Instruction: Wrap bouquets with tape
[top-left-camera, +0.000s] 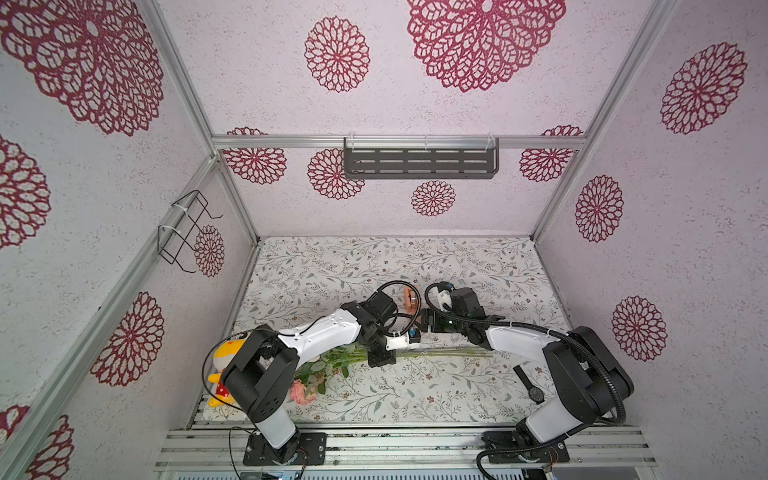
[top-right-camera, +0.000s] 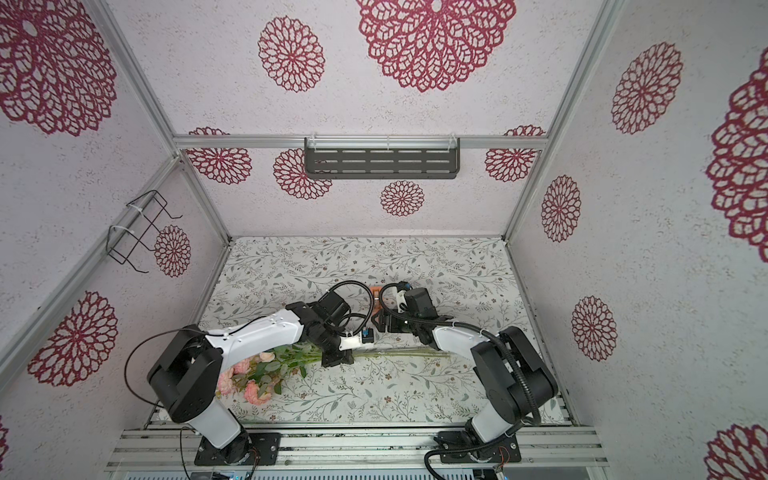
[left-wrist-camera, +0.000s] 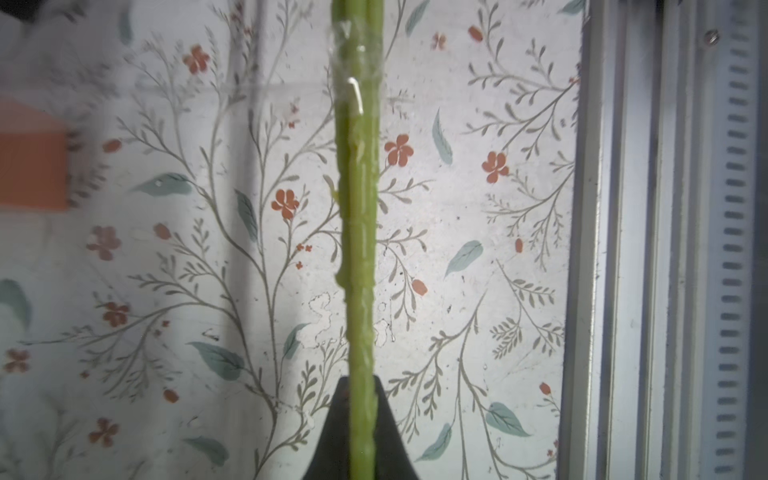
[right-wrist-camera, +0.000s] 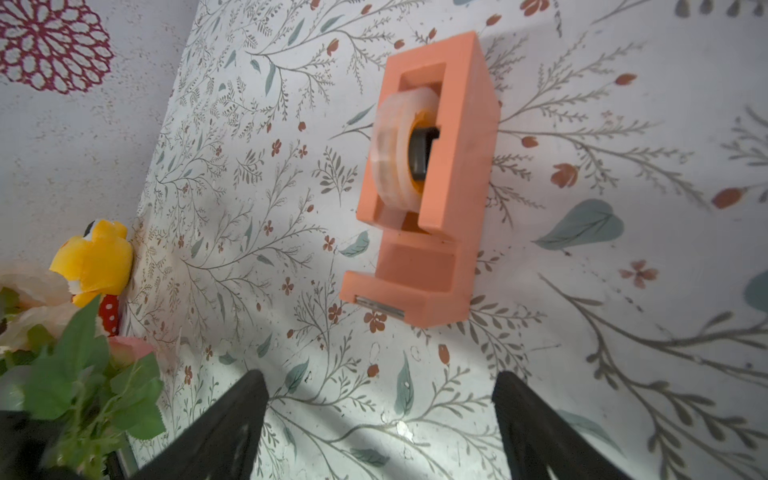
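A bouquet of pink flowers lies along the table, its green stems pointing right. My left gripper is shut on these stems, which run between its dark fingertips in the left wrist view. Farther along, clear tape surrounds the stems, and a sheer strip stretches left from them. The orange tape dispenser, with a clear tape roll in it, stands behind the stems. My right gripper is beside its near end, fingers apart, with nothing between them.
A black brush-like tool lies at the right front. At the left front sits a yellow plush toy. The two grippers are close together near the middle. Behind the dispenser, the table is free.
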